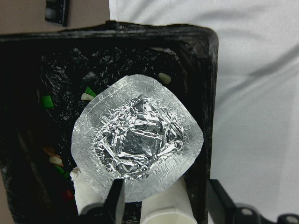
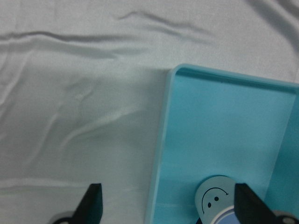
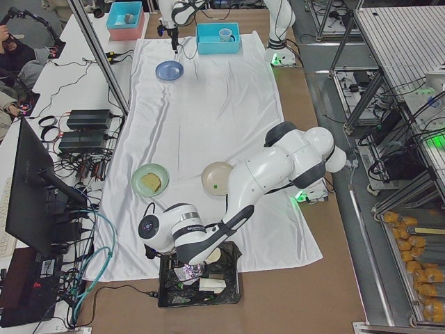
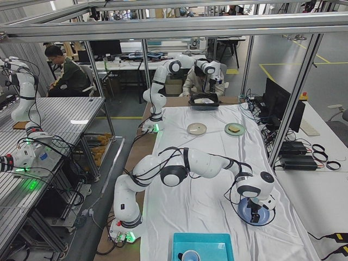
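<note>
A crumpled foil dish [image 1: 135,135] lies in the black bin [image 1: 196,51], over a white cup [image 1: 166,210] and paper. My left gripper is open above the dish's lower edge, nothing held. My right gripper is open above the left rim of the blue tray [image 2: 224,121], which holds a cup [image 2: 215,196] with a smiley face.
A green plate [image 3: 144,170] with bread [image 3: 151,183], a beige plate [image 3: 215,174] and a blue plate [image 3: 169,69] sit on the white cloth [image 3: 188,111]. Its middle is clear. A monitor [image 3: 35,188] stands beside the cloth.
</note>
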